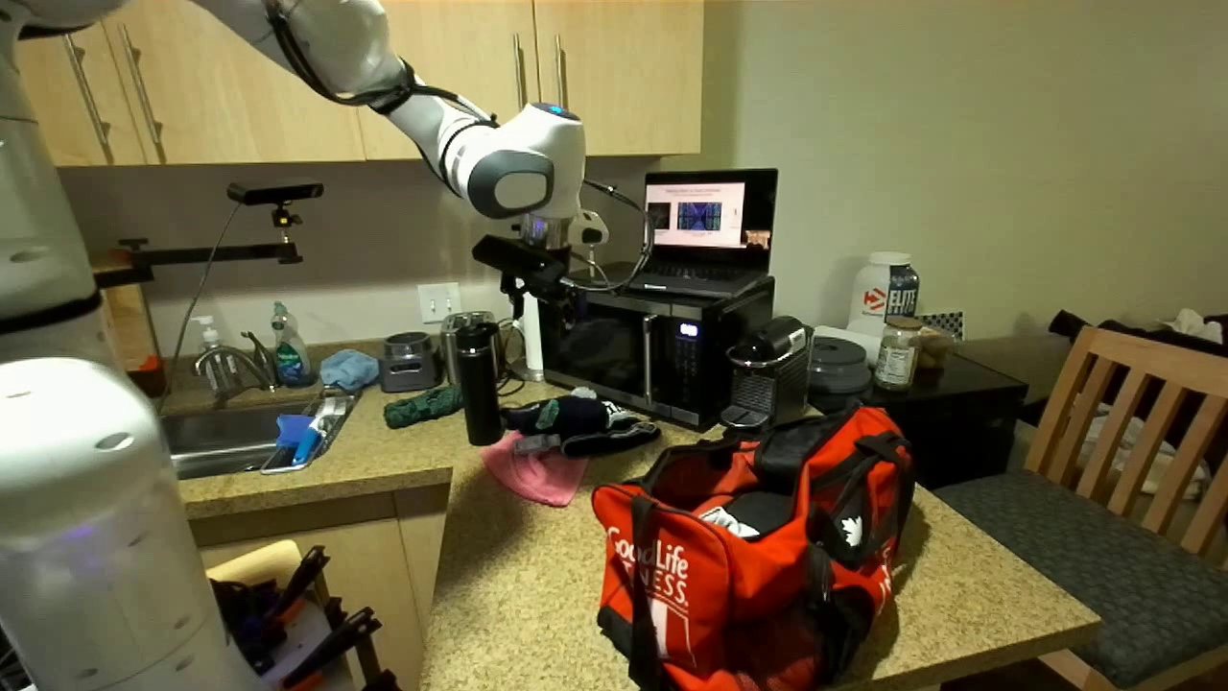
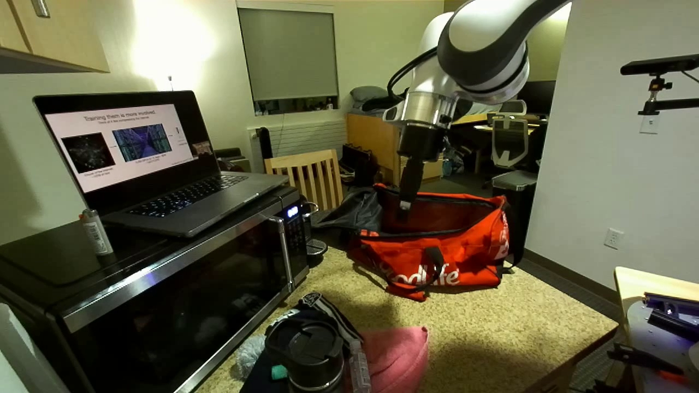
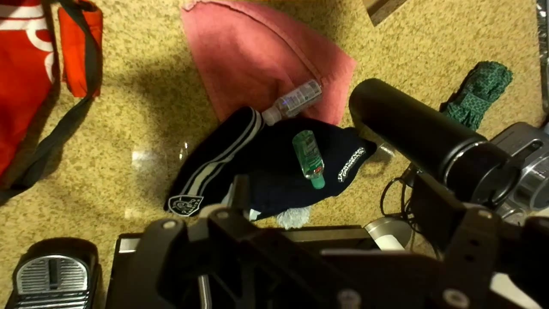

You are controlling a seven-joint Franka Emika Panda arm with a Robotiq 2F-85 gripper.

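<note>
My gripper hangs in front of the microwave, above the counter, its fingers spread with nothing between them. Under it in the wrist view lies a dark navy knit garment, with a small green-tinted bottle on top. A clear bottle lies across the edge of a pink cloth. The black tumbler stands beside them, upright in exterior view 1. A crumpled green cloth lies left of the tumbler. The open red gym bag sits on the counter's near part, dark items inside.
The microwave stands behind the garment, bearing an open laptop and, at its edge, a lighter. A coffee machine is to its right, the sink at left. Bare counter lies left of the bag.
</note>
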